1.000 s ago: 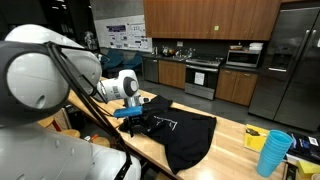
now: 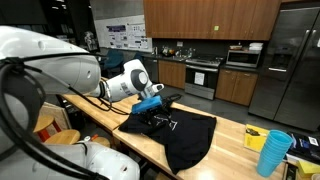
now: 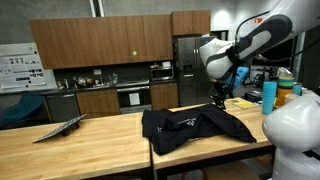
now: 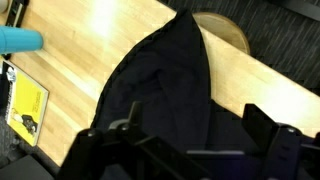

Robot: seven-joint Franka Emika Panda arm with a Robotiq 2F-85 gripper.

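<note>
A black cloth (image 2: pixel 188 132) lies spread and wrinkled over the wooden table. In the wrist view the cloth (image 4: pixel 165 85) shows a folded corner pointing towards the table's edge. Above it is my gripper, open, its two dark fingers well apart with only the cloth beneath. In exterior view 1 the gripper (image 2: pixel 160 118) hangs over the left part of the cloth, and whether it touches the fabric cannot be told. Exterior view 2 shows the arm's white and black wrist (image 3: pixel 222 62) above the cloth's right end.
A blue cup (image 2: pixel 273 153) stands on the table's right side, near a yellow packet (image 2: pixel 256 138). A round stool (image 4: pixel 222 30) is beside the table edge. Bare wood (image 3: pixel 80 150) stretches over the left half of the table in exterior view 2.
The arm has risen and swung right in exterior view 1, lifting the gripper away from the cloth's left end. The cloth looks much the same.
</note>
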